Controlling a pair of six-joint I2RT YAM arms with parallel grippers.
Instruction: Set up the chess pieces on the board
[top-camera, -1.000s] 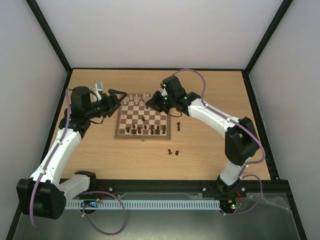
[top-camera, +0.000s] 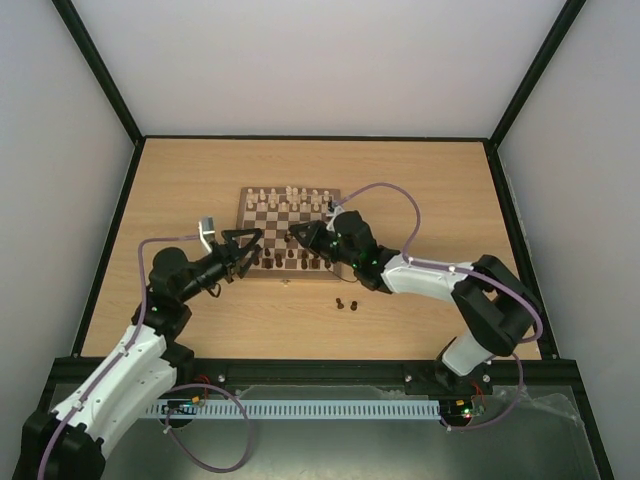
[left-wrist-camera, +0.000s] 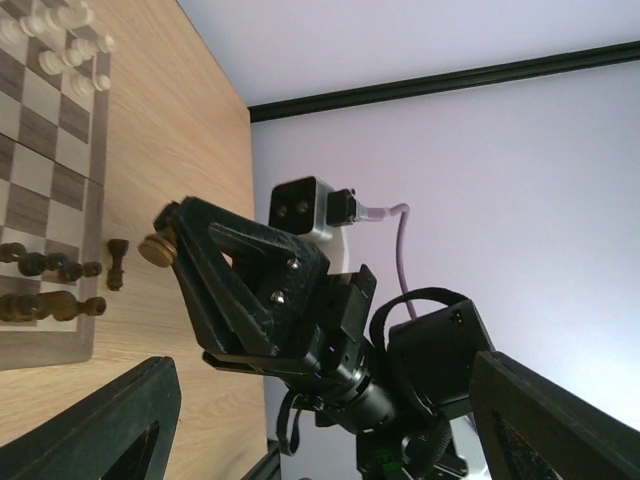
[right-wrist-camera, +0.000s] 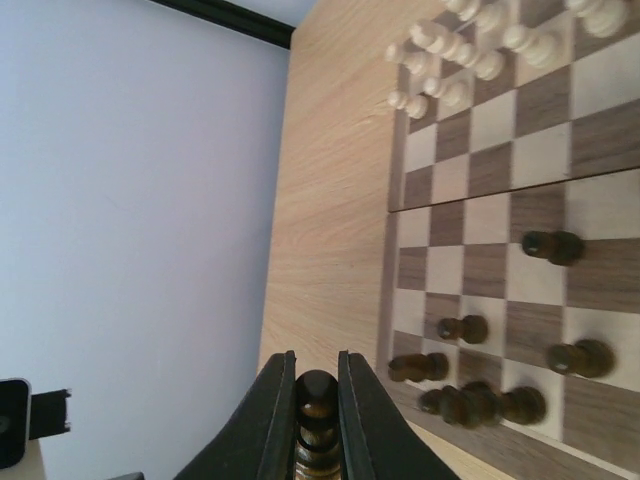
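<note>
The chessboard (top-camera: 262, 216) carries white pieces (top-camera: 284, 204) in rows along its far side and dark pieces (top-camera: 290, 262) near its front edge. One dark pawn (right-wrist-camera: 553, 247) stands further forward, apart from the others. My right gripper (top-camera: 292, 235) is over the board, shut on a dark piece whose round top shows between the fingers; its brown base (left-wrist-camera: 158, 250) appears in the left wrist view. My left gripper (top-camera: 261, 244) hovers above the board's left front part, fingers (left-wrist-camera: 110, 425) spread apart, nothing between them.
A dark piece (left-wrist-camera: 117, 262) lies on the table just beyond the board's right edge. Two more dark pieces, close together, are on the table in front. Both grippers are close together over the board. Otherwise bare table surrounds it.
My left gripper came toward the front and right, over the board. My right gripper has moved frontward from the white side over the board.
</note>
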